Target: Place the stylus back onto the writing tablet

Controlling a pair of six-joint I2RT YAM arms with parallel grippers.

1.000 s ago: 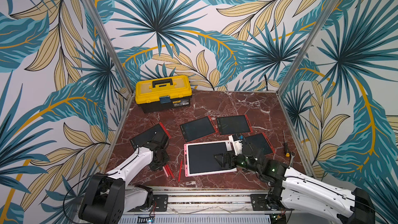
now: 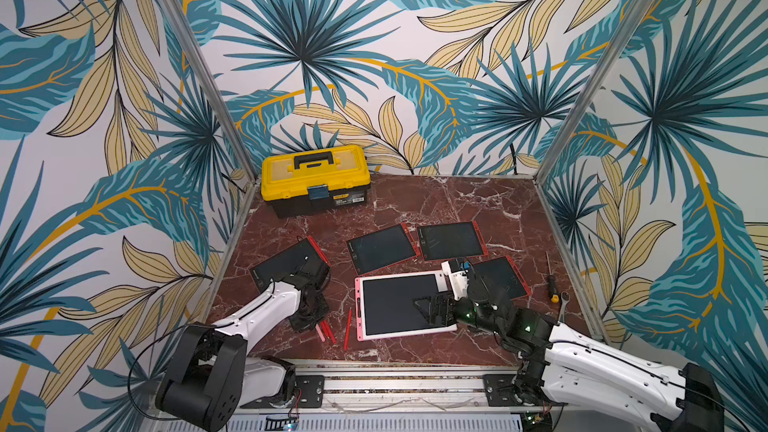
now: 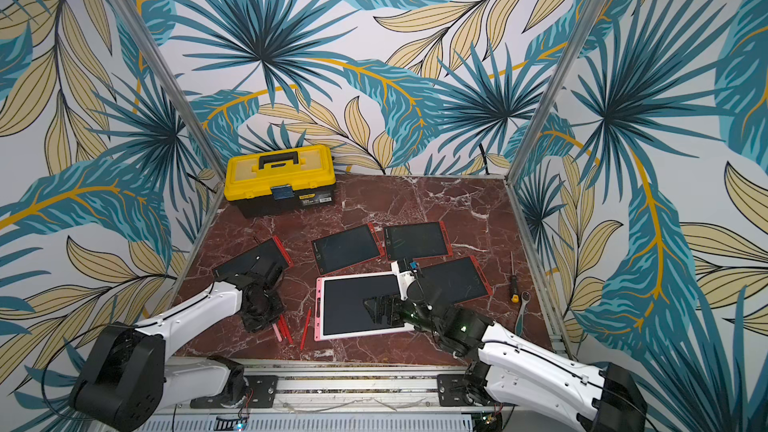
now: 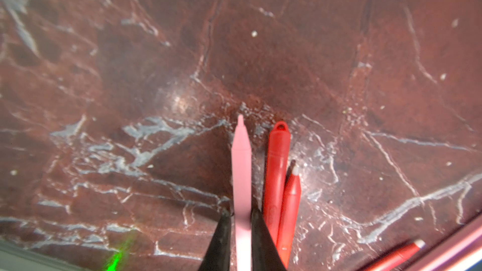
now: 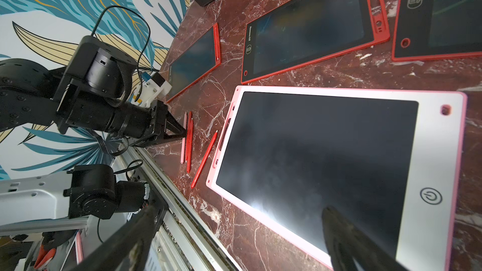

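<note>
The white and pink writing tablet (image 2: 400, 304) lies screen up at the front centre of the table. Left of it, a pink stylus (image 4: 241, 170) lies beside two red styluses (image 4: 276, 180), with another red stylus (image 5: 203, 160) apart, nearer the tablet. My left gripper is down at the pink stylus, shut around its shaft, which shows between the fingertips. My right gripper hovers over the white tablet, open with nothing between its blurred fingers.
Several red-rimmed tablets (image 3: 344, 248) lie across the middle and sides. A yellow toolbox (image 2: 313, 176) stands at the back left. A screwdriver (image 3: 514, 288) and wrench (image 3: 522, 308) lie at the right edge. The back right is mostly clear.
My left arm and gripper have moved slightly, a little lower toward the pink stylus. The right arm looks unchanged.
</note>
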